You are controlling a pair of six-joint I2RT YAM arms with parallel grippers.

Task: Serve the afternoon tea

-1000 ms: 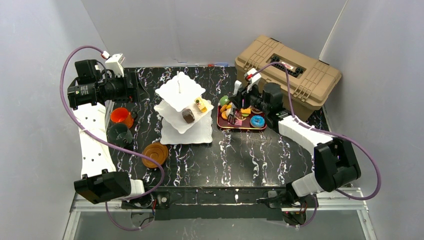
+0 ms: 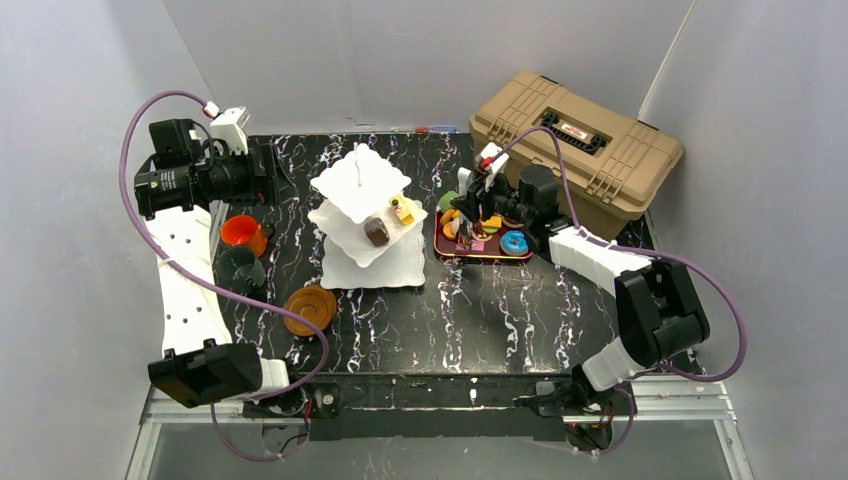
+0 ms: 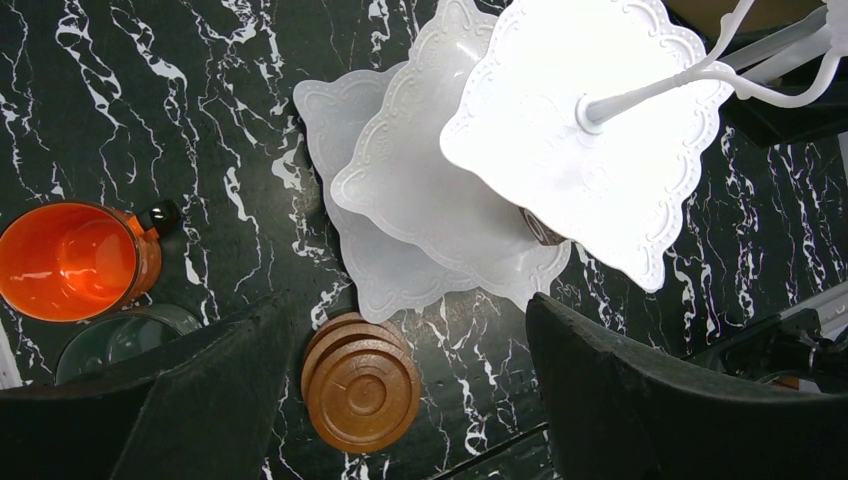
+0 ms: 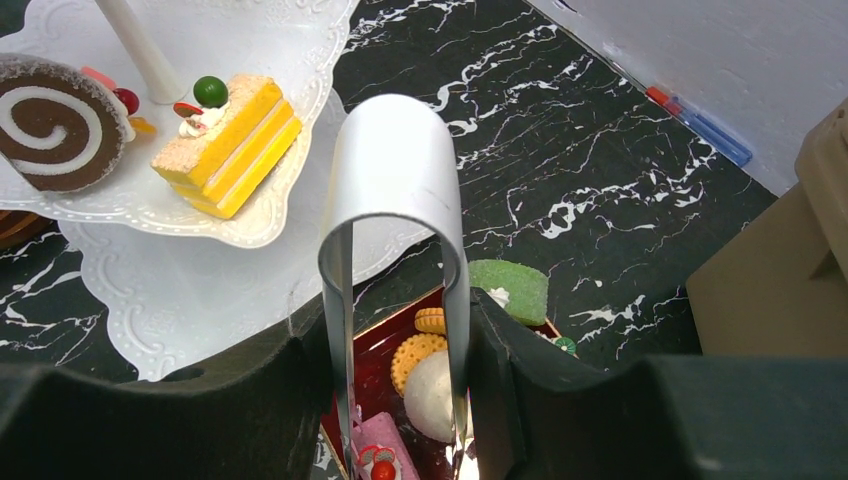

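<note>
A white tiered stand [image 2: 352,260] holds a chocolate roll [image 4: 55,130] and a yellow cake slice [image 4: 225,150] on its middle tier; its top tier [image 3: 540,90] is bare. My right gripper is shut on white tongs [image 4: 392,150], pointing down over the red tray [image 2: 480,255], which holds a green cake [image 4: 515,290], pink cake [image 4: 375,440], biscuits [image 4: 415,360] and a blue donut [image 2: 514,243]. My left gripper stands open above the table's left side, with nothing between its fingers.
An orange mug [image 3: 70,260], a dark glass cup [image 3: 120,340] and wooden coasters [image 3: 360,390] lie at the left. A large tan case [image 2: 575,140] stands behind the tray. The front middle of the table is clear.
The right arm has shifted slightly left, carrying the tongs toward the stand's side of the tray. The left arm has not moved.
</note>
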